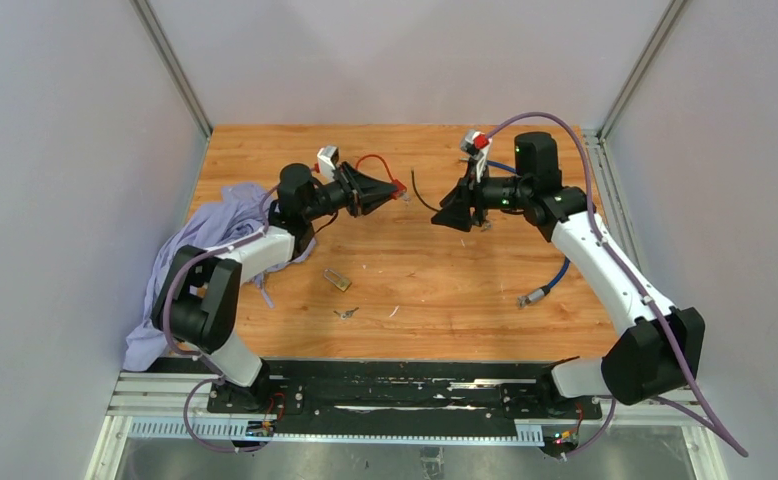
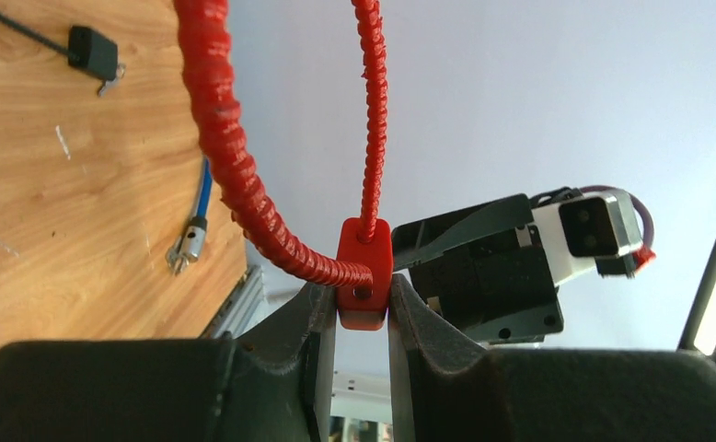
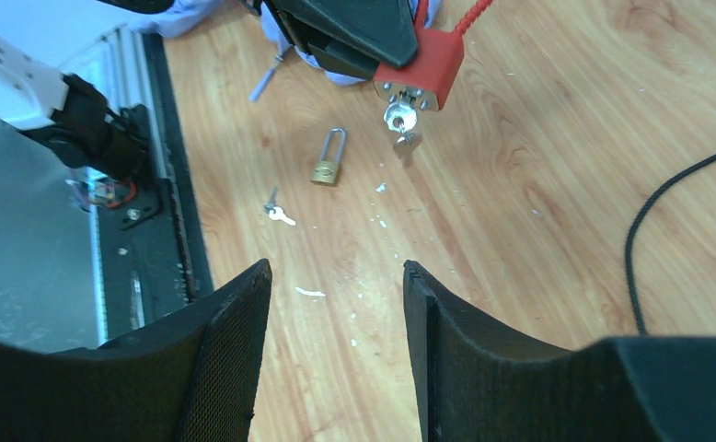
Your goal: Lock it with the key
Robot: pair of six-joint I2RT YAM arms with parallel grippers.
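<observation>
A red lock (image 1: 399, 189) on a looped red cable (image 2: 224, 129) is held by my left gripper, shut on its body. Keys (image 3: 400, 118) hang from the lock's face in the right wrist view. My right gripper (image 1: 446, 212) stands open to the lock's right, apart from it; between its fingertips only tabletop shows. A brass padlock (image 1: 337, 280) and a loose bunch of keys (image 1: 346, 313) lie on the table.
A lilac cloth (image 1: 180, 250) covers the left part of the wooden table. A black cable (image 3: 649, 204) and a blue cable with a metal connector (image 1: 531, 298) lie to the right. The front middle is fairly clear.
</observation>
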